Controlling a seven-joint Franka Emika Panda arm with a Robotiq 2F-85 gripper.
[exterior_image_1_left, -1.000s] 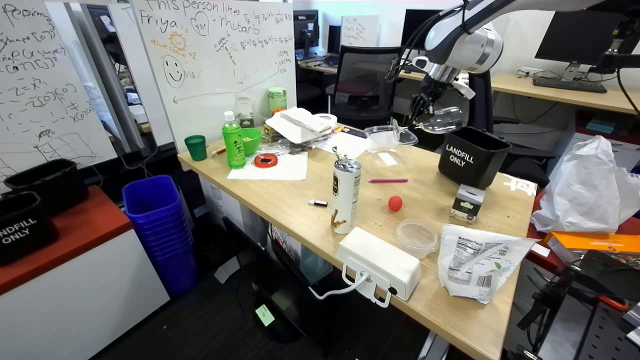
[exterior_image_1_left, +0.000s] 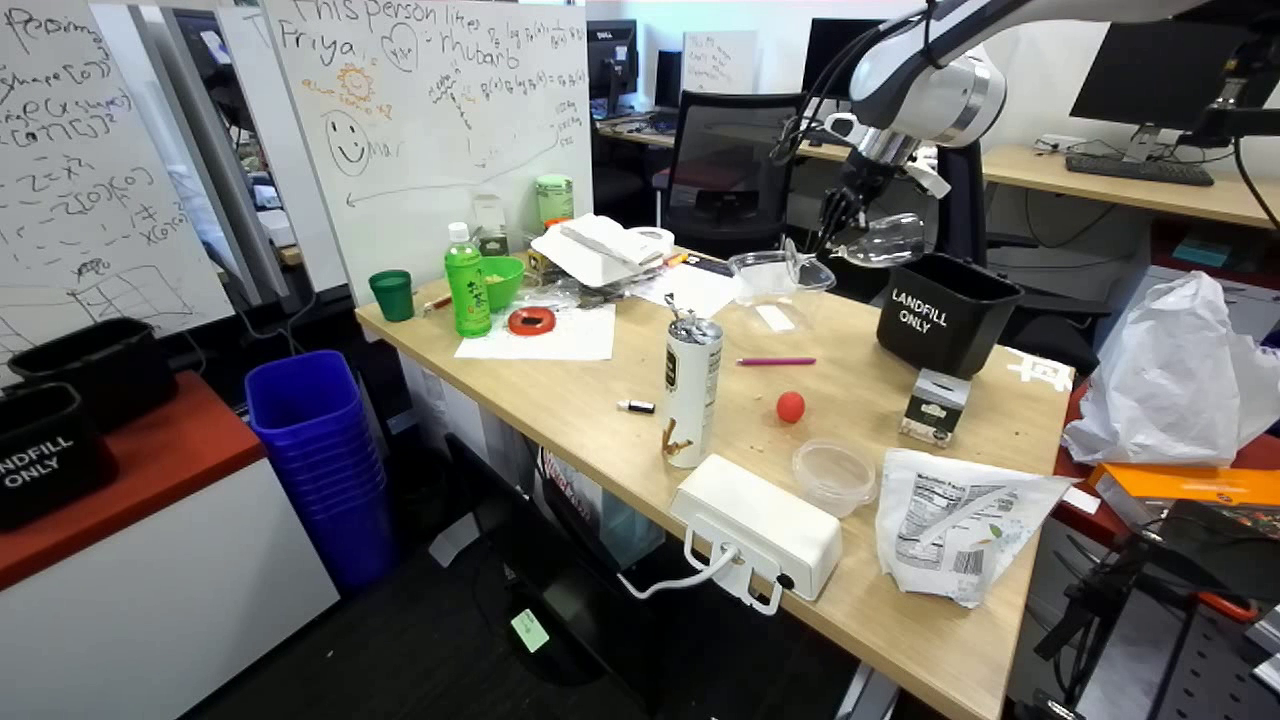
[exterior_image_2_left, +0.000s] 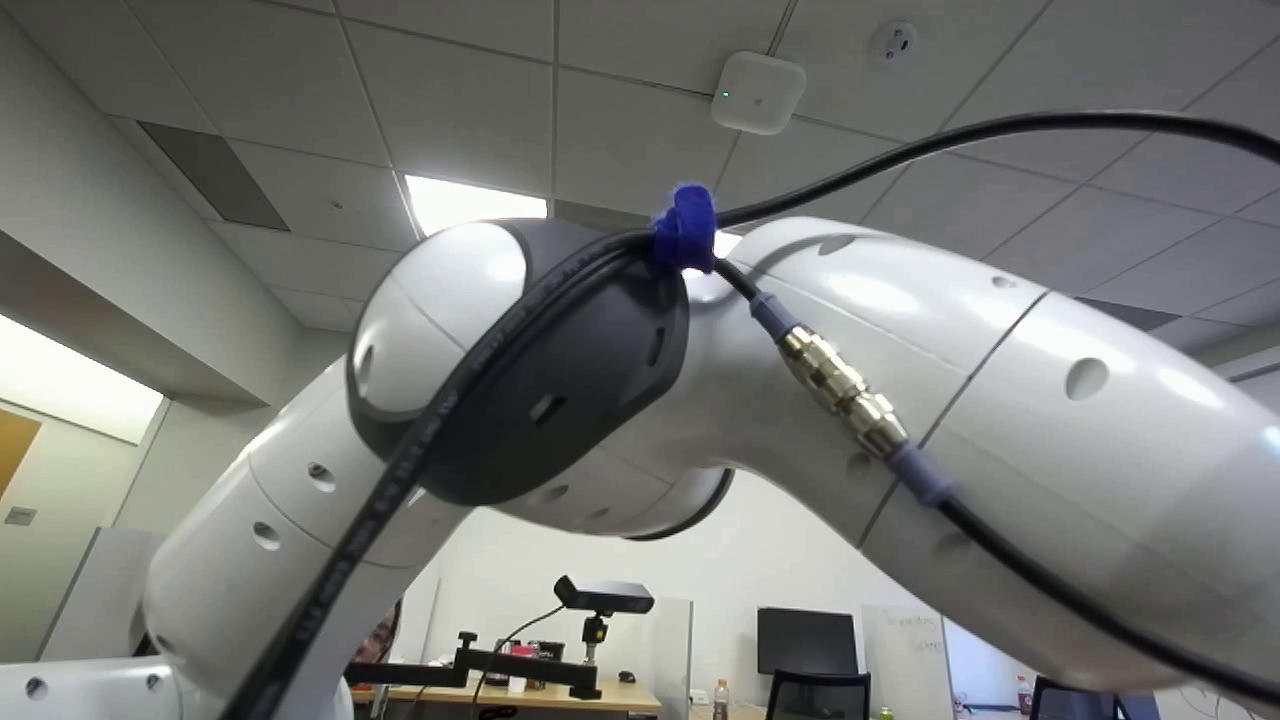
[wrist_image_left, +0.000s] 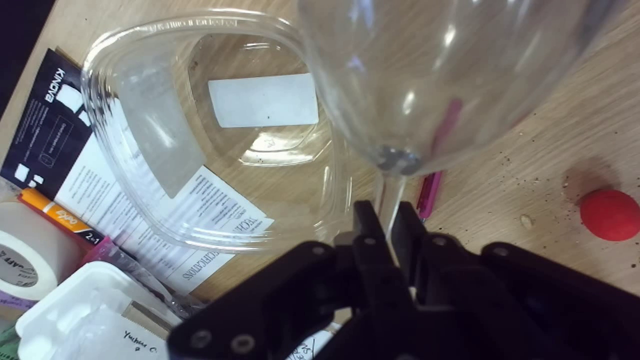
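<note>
My gripper is shut on the thin stem of a clear wine glass (wrist_image_left: 432, 78). In exterior view 1 the wine glass (exterior_image_1_left: 885, 241) lies tilted on its side in the air, its bowl toward the black "LANDFILL ONLY" bin (exterior_image_1_left: 948, 314) and its foot on the other side of the gripper (exterior_image_1_left: 825, 246). Beneath and left of the glass in the wrist view is a clear plastic container (wrist_image_left: 180, 234), with a white label showing through it. Exterior view 2 has only the arm's upper links; the gripper is out of its sight.
A pink pen (exterior_image_1_left: 776, 361), a red ball (exterior_image_1_left: 789, 407), a tall can (exterior_image_1_left: 692, 390), a small box (exterior_image_1_left: 935, 408) and a white pouch (exterior_image_1_left: 960, 528) stand or lie about the table. White trays (exterior_image_1_left: 600, 250) and a green bottle (exterior_image_1_left: 467, 282) occupy the far left. Bare wood surrounds the ball.
</note>
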